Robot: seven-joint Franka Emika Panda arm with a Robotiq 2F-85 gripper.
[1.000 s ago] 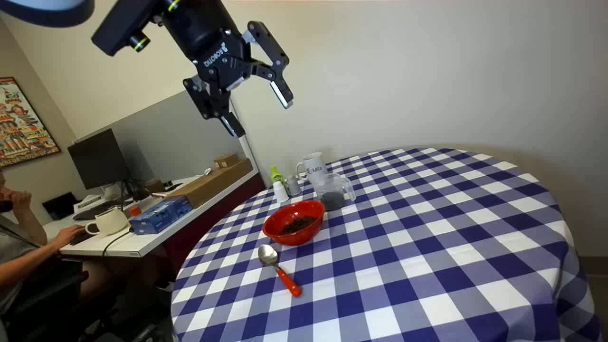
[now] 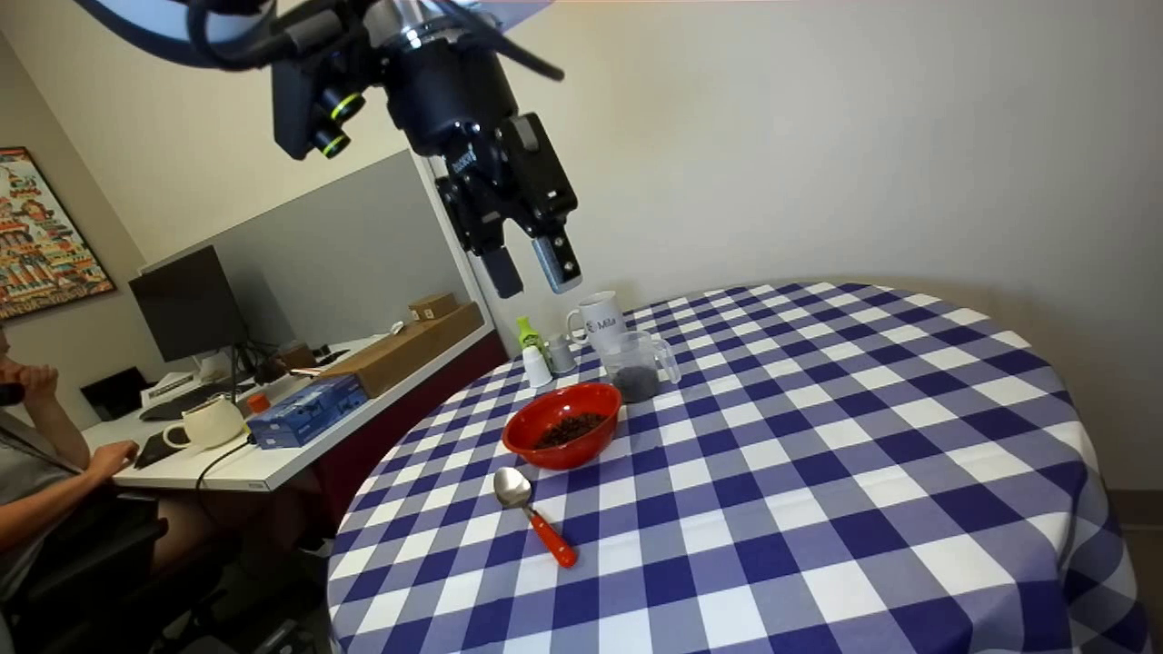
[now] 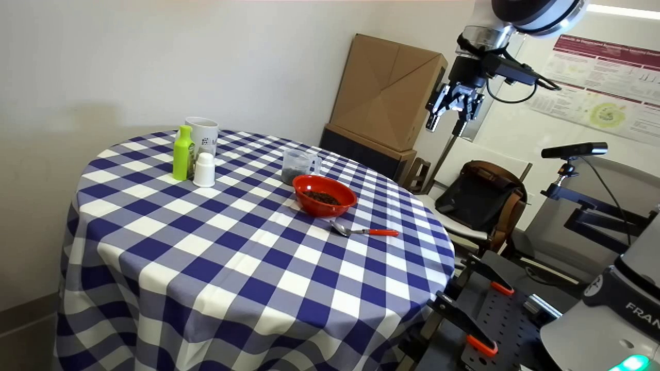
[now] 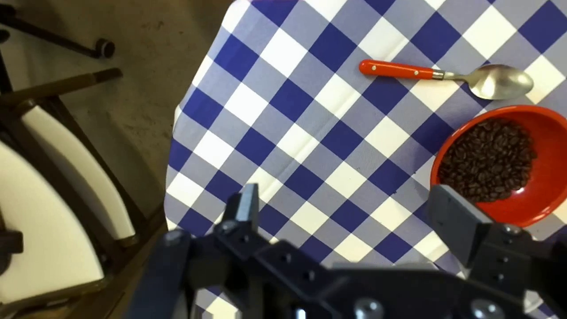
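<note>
My gripper (image 2: pixel 534 280) hangs open well above the table, nothing between its fingers; in the wrist view its two fingers (image 4: pixel 458 220) stand wide apart over the cloth. A red bowl (image 2: pixel 523 427) holding dark coffee beans (image 4: pixel 486 159) rests on the checked tablecloth. Close to the bowl lies a spoon (image 3: pixel 380 232) with a red handle and a metal head, the head toward the bowl. Behind the bowl in exterior view 1 is a clear measuring cup (image 2: pixel 643 354) with dark contents at its bottom.
A white mug (image 3: pixel 202 133), a green bottle (image 3: pixel 182 154) and a white shaker (image 3: pixel 204 171) stand grouped on the table, with a grey shaker (image 2: pixel 561 354) beside them. Much of the checked tablecloth (image 2: pixel 829 480) is clear. A chair stands past the table edge.
The gripper has come lower and a little to the right in exterior view 1, and has turned. The bowl, spoon and cups have not moved.
</note>
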